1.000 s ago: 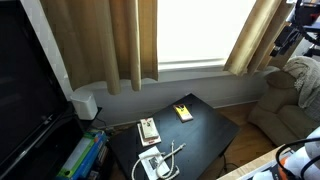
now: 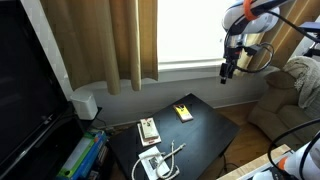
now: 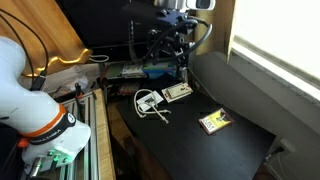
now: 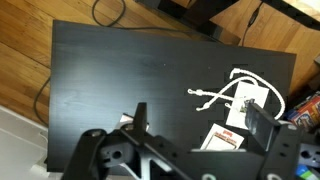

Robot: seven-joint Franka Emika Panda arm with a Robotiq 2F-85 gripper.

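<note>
High over the black table [image 2: 205,139], my gripper [image 2: 228,72] hangs in the air on the window side. In the wrist view the gripper is open, its two fingers wide apart with no object held. A yellow packet [image 3: 214,121] lies alone on the tabletop; the wrist view shows only a sliver of it by the left finger. Nearer the table's other end are a flat whitish box [image 3: 177,91], a white card-like piece [image 4: 243,100] and a white cable [image 4: 208,95] curled around that piece.
Books and boxes [image 2: 82,158] are stacked beside the table, near a white box-shaped device [image 2: 85,104]. An armchair [image 2: 280,105] stands at the right. Much of the tabletop is bare. Curtains [image 2: 97,40] flank the window.
From the upper right of exterior view 1, my gripper has moved left and lower, toward the table. Objects on the tabletop have stayed put.
</note>
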